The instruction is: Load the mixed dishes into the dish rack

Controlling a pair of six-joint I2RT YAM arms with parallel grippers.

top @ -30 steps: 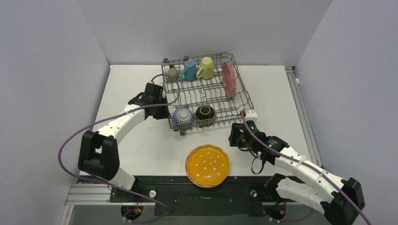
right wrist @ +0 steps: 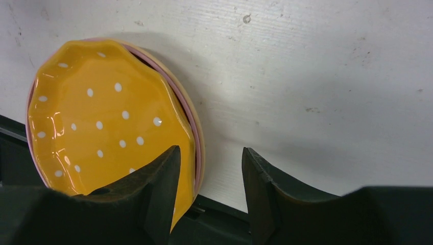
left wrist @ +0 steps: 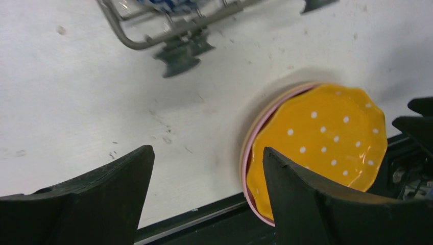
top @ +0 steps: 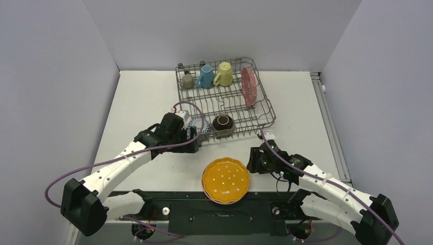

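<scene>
A yellow plate with white dots (top: 225,180) lies at the table's front edge, on top of a pinkish plate (right wrist: 194,120) whose rim shows beneath it. The dish rack (top: 224,102) bears a pink plate standing upright (top: 248,87), a blue mug (top: 205,76), a yellow-green mug (top: 223,74), a grey-green mug (top: 188,81), a black bowl (top: 223,122) and a blue-and-white bowl (top: 196,123), partly covered by my left arm. Open and empty, my left gripper hangs left of the stacked plates. Beside the stack's right rim, my right gripper stands part open, nothing between its fingers.
White table surface (top: 301,117) is free right of the rack and along its left side. A dark strip (top: 178,206) runs below the table's front edge. The rack's front feet (left wrist: 181,56) stick out toward the plates.
My left gripper has come from the rack's left side forward and right, toward the stacked plates. My right gripper has moved a little forward, down to the plates' right side. The dishes have not moved.
</scene>
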